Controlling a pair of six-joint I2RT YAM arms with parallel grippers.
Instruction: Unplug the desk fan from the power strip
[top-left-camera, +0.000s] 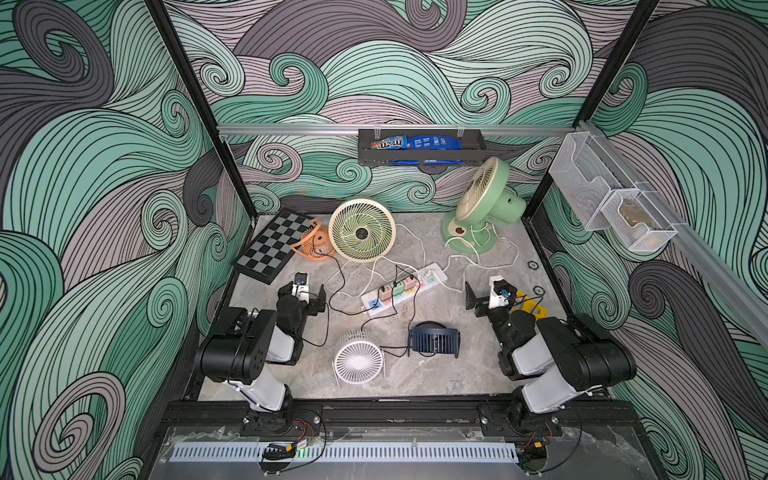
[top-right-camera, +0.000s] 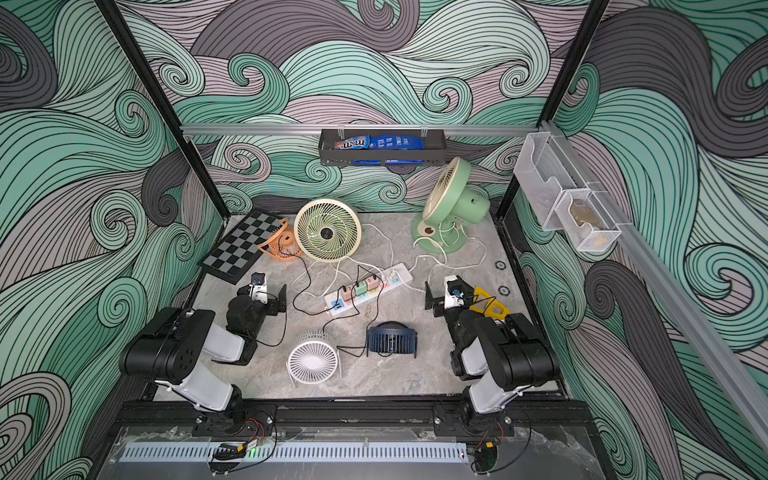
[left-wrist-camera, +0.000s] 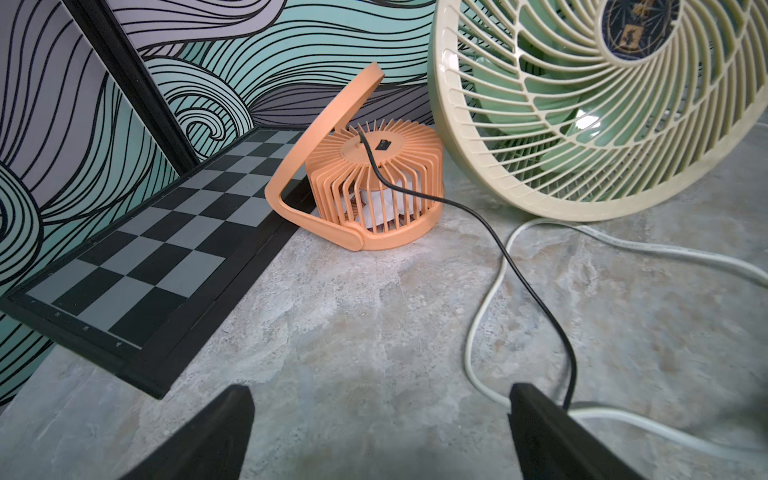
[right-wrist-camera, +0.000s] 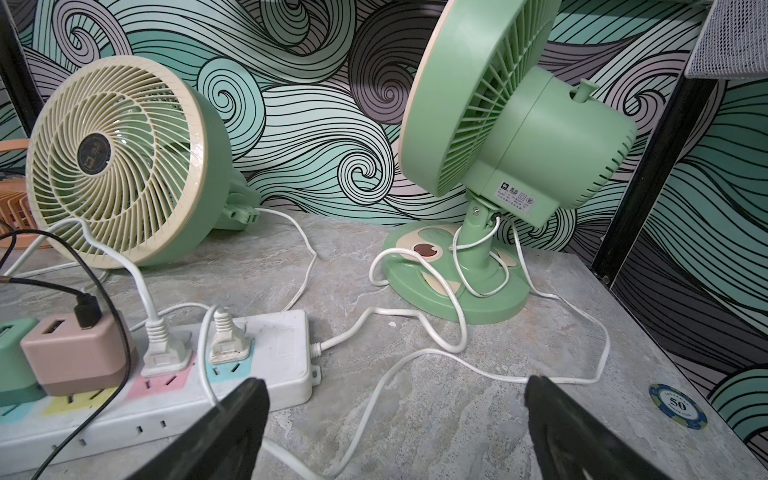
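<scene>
A white power strip (top-left-camera: 376, 302) lies mid-table with several plugs in it, among them two white plugs (right-wrist-camera: 165, 349) and a pink adapter (right-wrist-camera: 76, 356) with a black cable. A green desk fan (right-wrist-camera: 448, 104) stands at the back right; a cream-fronted fan (top-left-camera: 361, 230) leans at the back centre; a white fan (top-left-camera: 357, 361) and a navy fan (top-left-camera: 433, 341) sit at the front. My left gripper is open left of the strip, empty, facing an orange fan (left-wrist-camera: 376, 184). My right gripper is open right of the strip, empty, facing it and the green fan.
A checkered board (left-wrist-camera: 152, 272) lies at the back left. A yellow object (top-right-camera: 492, 306) is beside my right arm. Cables cross the middle. Wire baskets (top-left-camera: 580, 184) and a snack rack (top-left-camera: 420, 148) hang on rails.
</scene>
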